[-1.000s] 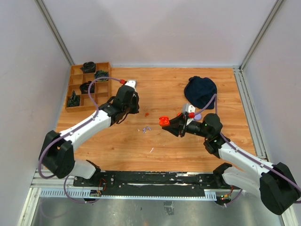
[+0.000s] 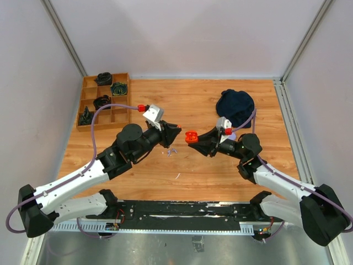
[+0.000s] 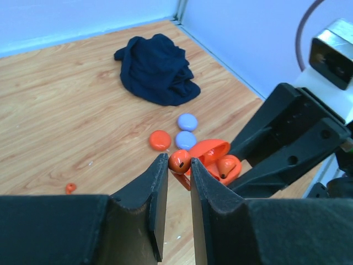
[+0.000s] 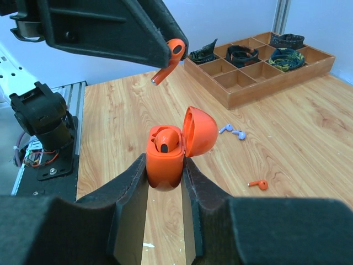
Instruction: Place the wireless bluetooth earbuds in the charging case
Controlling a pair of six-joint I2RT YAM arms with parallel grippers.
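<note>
An orange earbud [image 3: 180, 162] is held between the fingertips of my left gripper, which in the top view hangs just left of the case. My right gripper is shut on the open orange charging case [image 4: 164, 165], lid raised, with one earbud seated inside it. In the right wrist view, the held earbud [image 4: 174, 55] is above the case, apart from it, stem angled downward.
A loose orange earbud [image 4: 260, 183] and blue earbuds [image 4: 240, 134] lie on the wooden table [image 2: 176, 182]. Orange and blue discs [image 3: 160, 139], a navy cloth [image 2: 235, 107] and a compartment tray [image 2: 118, 113] stand farther back.
My left gripper has moved forward and right, toward the case, turning as its arm rises. The right gripper with the case has barely moved.
</note>
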